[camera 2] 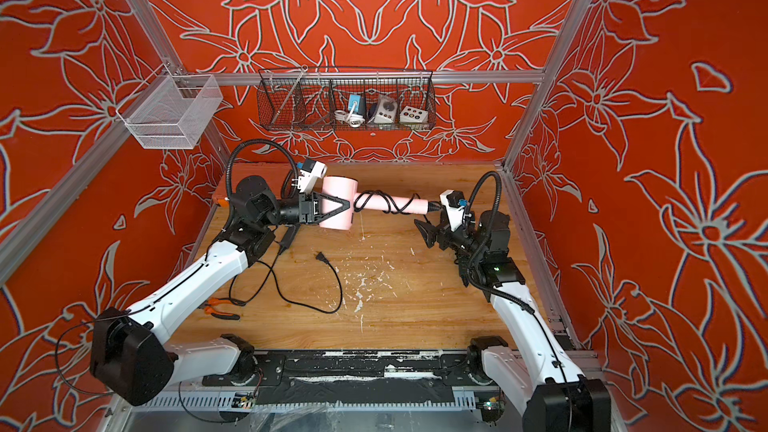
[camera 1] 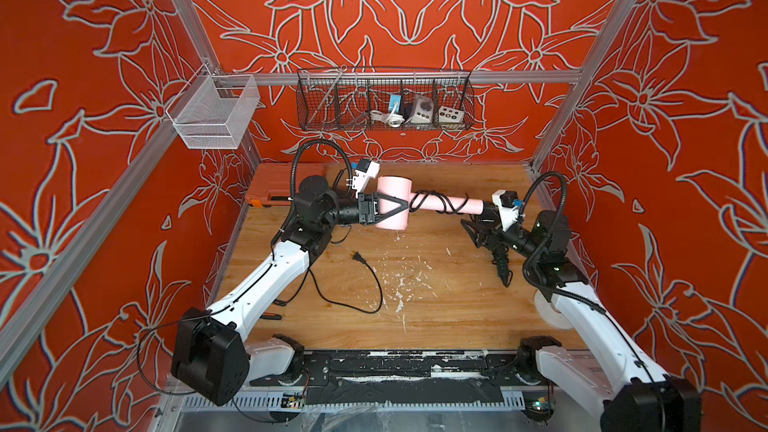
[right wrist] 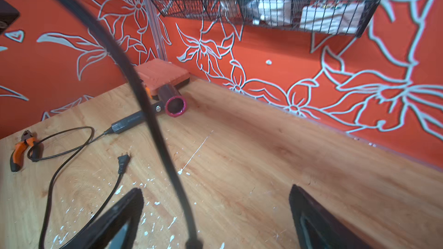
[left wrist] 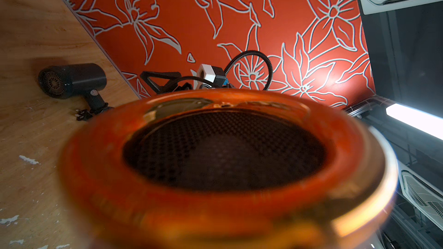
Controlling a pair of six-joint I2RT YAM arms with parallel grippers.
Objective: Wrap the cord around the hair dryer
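The pink hair dryer (camera 1: 393, 208) is held up horizontally by my left gripper (camera 1: 392, 208), which is shut on its wide head. Black cord (camera 1: 432, 198) winds in several loops around the pink handle, which points right. In the left wrist view the dryer's round grille (left wrist: 223, 147) fills the lower middle. My right gripper (camera 2: 428, 228) stands open near the handle's far end, below it; in the right wrist view a blurred dark cord crosses in front, and nothing is visibly gripped between its fingers.
On the table lie a second dryer (right wrist: 175, 103), a plug (right wrist: 123, 161) with loose cord, orange-handled pliers (right wrist: 19, 152) and an orange case (camera 1: 272, 184). Wire baskets (camera 1: 384, 100) hang at the back. The table's middle is fairly clear.
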